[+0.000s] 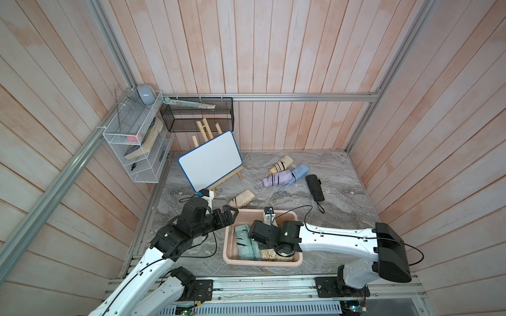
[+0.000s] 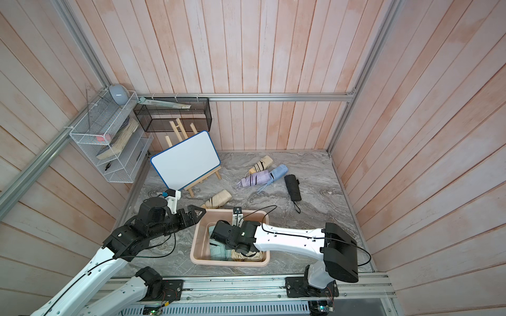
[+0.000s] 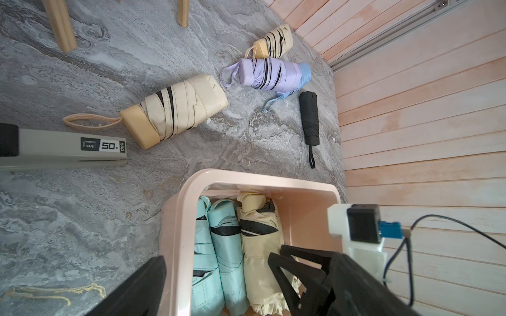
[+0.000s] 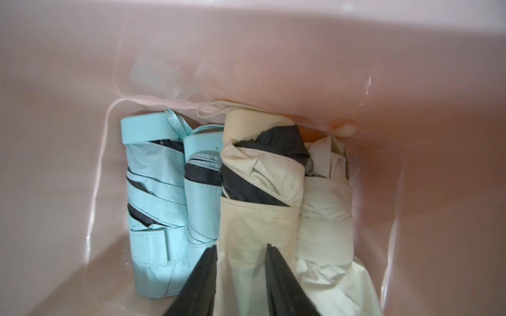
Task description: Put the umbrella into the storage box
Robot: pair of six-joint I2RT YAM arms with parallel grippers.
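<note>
The pink storage box (image 1: 227,247) holds two mint-green umbrellas (image 4: 158,194) and two cream ones side by side. The larger cream umbrella (image 4: 258,226), with black bands, lies between a mint one and the paler cream umbrella (image 4: 324,221). Inside the box, my right gripper is open over the larger cream umbrella, its fingers (image 4: 203,284) apart. My left gripper (image 1: 232,211) stands open and empty above the box's back left corner. Another cream umbrella (image 3: 176,108) lies on the table behind the box.
Farther back lie a purple umbrella (image 1: 276,178), a blue one (image 1: 300,171), a fourth cream one (image 1: 282,164) and a black one (image 1: 314,187). A grey stapler (image 3: 63,150) sits left of the box. The whiteboard (image 1: 210,160) stands at back left.
</note>
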